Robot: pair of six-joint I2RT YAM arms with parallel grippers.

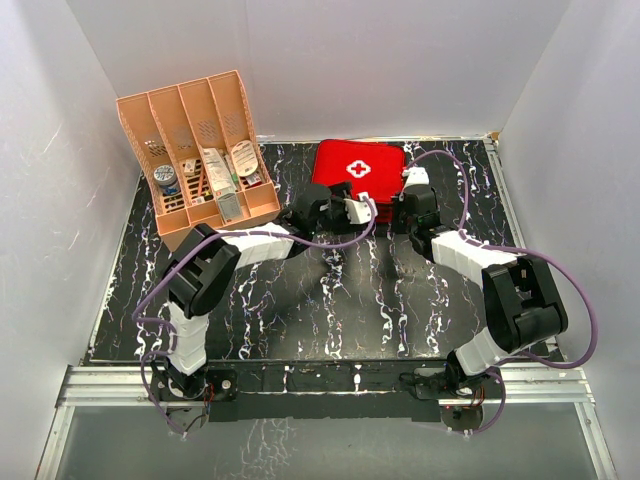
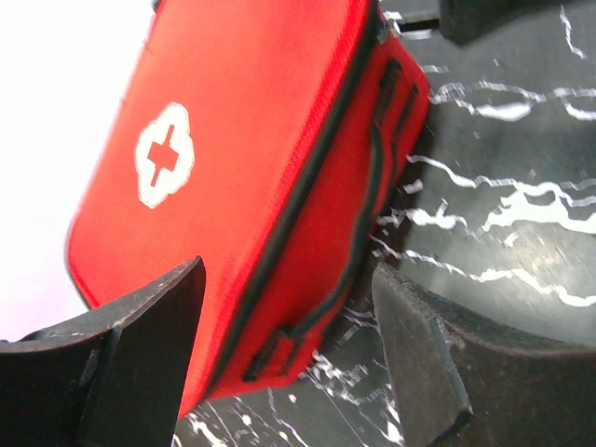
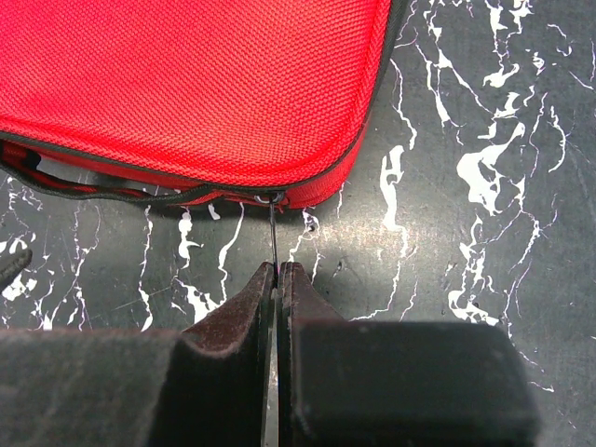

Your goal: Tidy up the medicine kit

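Note:
The red medicine kit (image 1: 352, 167), a soft case with a white cross, lies closed at the back of the table. In the left wrist view, its front side with a dark carry handle (image 2: 370, 186) faces the open left gripper. Nothing is between those fingers; the kit's lower corner appears beyond them. A thin zipper pull (image 3: 273, 228) runs from the slider at the kit's front right corner to the tips of my right gripper, which is shut on it. The kit's inside is hidden.
A tan compartment organizer (image 1: 205, 95) stands at the back left, holding a round jar (image 1: 166, 178), a box (image 1: 220, 175) and other packs. Open black marbled table (image 1: 330, 310) lies in front of the kit. White walls enclose the back and sides.

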